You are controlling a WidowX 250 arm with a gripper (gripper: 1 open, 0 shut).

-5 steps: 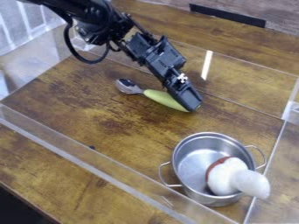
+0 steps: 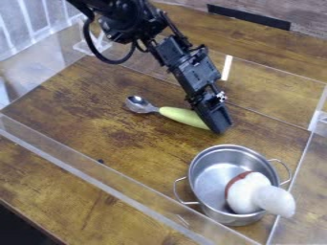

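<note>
The black robot arm reaches down from the top centre, and its gripper [image 2: 215, 121] is low over the table at the right end of a pale yellow-green object [image 2: 179, 115]. Whether the fingertips touch or hold it is hard to tell at this size. A metal spoon head [image 2: 140, 102] points out from the object's left end. A steel pot [image 2: 205, 177] with two wire handles stands at the lower right, holding a white rounded item [image 2: 246, 194] with a brown band and a paler white piece [image 2: 276, 200].
Clear plastic walls border the wooden work area [image 2: 90, 124] on the front, right and back. The left of the surface is clear. A white strip [image 2: 228, 68] stands by the back wall.
The arm and gripper have shifted slightly around the right end of the pale object, now a little lower in the picture. The pot and its contents are unchanged.
</note>
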